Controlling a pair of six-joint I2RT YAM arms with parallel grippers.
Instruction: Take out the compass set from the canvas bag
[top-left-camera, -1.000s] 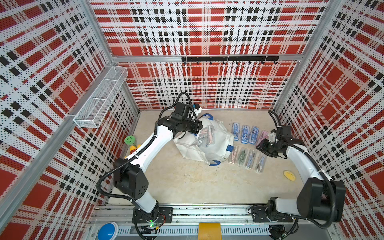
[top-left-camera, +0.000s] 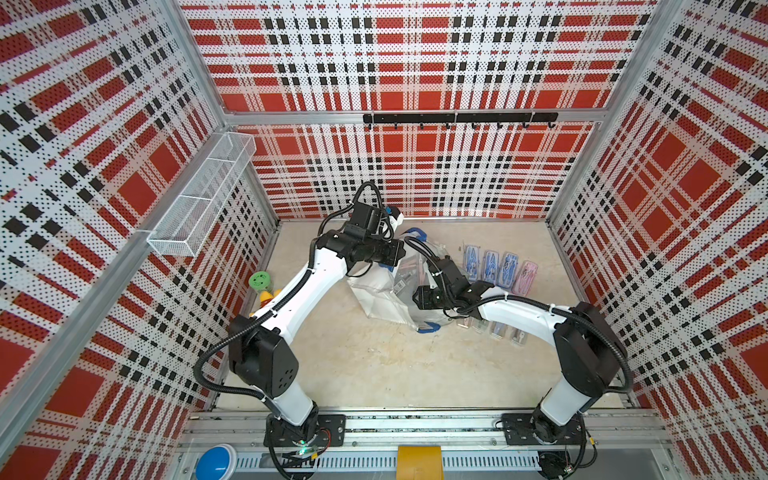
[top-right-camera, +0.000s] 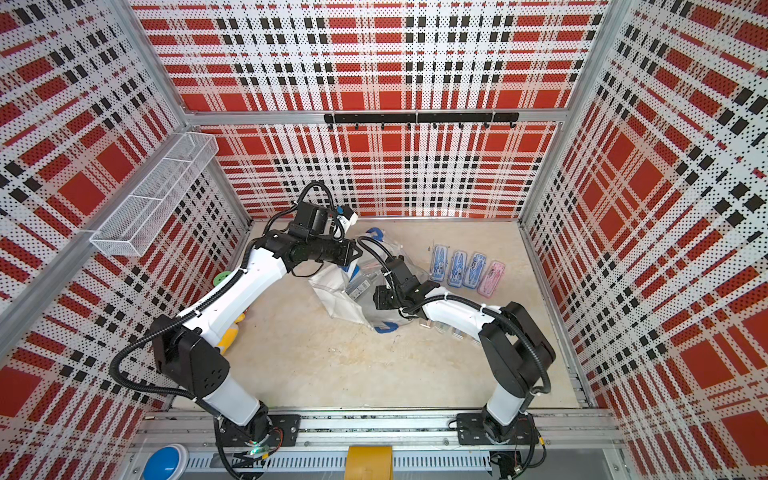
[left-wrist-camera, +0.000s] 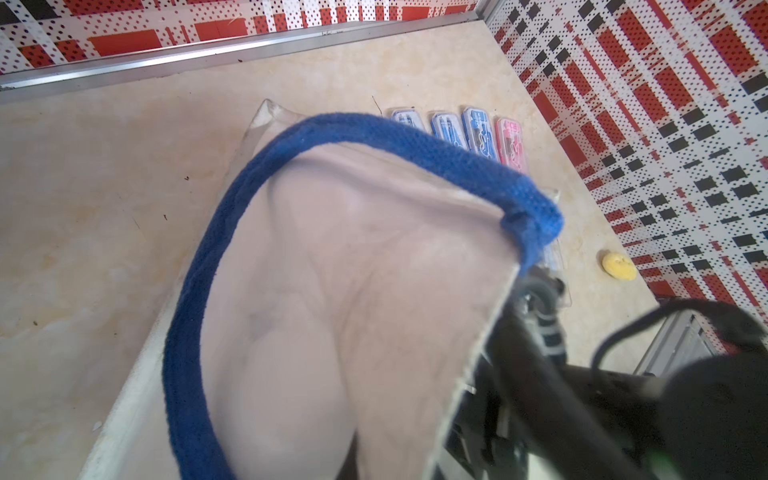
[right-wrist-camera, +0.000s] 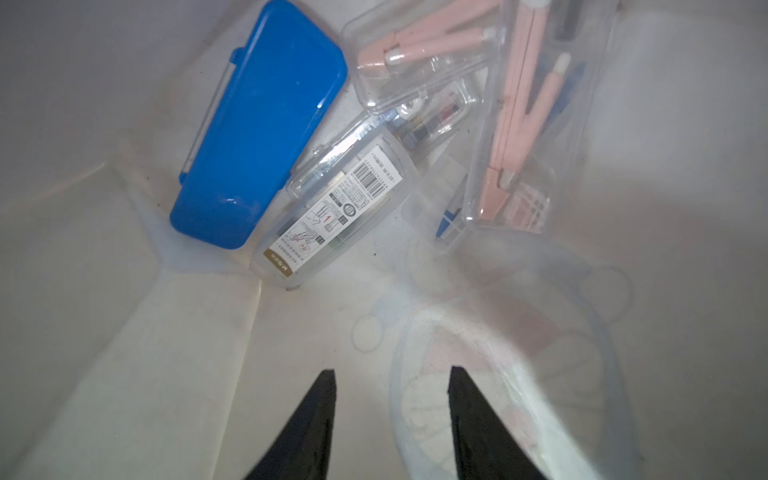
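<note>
The white canvas bag (top-left-camera: 372, 292) with blue handles lies open mid-table. My left gripper (top-left-camera: 392, 253) is at its upper edge; in the left wrist view folded cloth rises from between its mostly hidden fingertips. My right gripper points down inside the bag, fingers apart with nothing between them. Beyond its fingertips lie a blue case (right-wrist-camera: 256, 120), a clear case with a label (right-wrist-camera: 328, 216) and clear compass sets with pink compasses (right-wrist-camera: 520, 120), overlapping each other.
Blue and pink cases (top-right-camera: 457, 268) stand in a row right of the bag, more clear cases partly hidden by the right arm. A yellow object (left-wrist-camera: 617, 265) lies at the right, toys at the left edge. The front table is clear.
My right gripper has swung left from beside the case rows, over and down into the bag. The left arm has stayed nearly still.
</note>
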